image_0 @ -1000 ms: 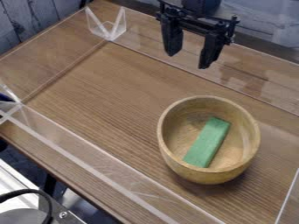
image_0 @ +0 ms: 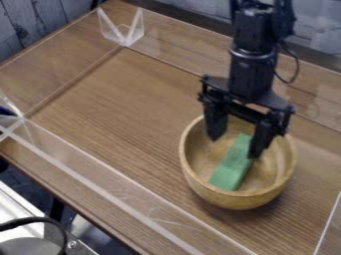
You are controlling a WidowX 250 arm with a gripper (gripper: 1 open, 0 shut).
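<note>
My gripper (image_0: 244, 120) has its fingers spread open, hanging over the far rim of a tan round bowl (image_0: 266, 189) at the right of the camera view. Inside the bowl lies a flat green object (image_0: 233, 163), below and between my fingers. Nothing is held between the fingers. The far part of the bowl is partly hidden by the gripper.
The wooden tabletop (image_0: 100, 110) is largely clear to the left and behind. A clear angular piece (image_0: 123, 28) stands at the back left. A black object (image_0: 27, 239) with cables is at the lower left corner.
My gripper has come down and forward from the back of the table to over the bowl. The bowl and green object look unmoved.
</note>
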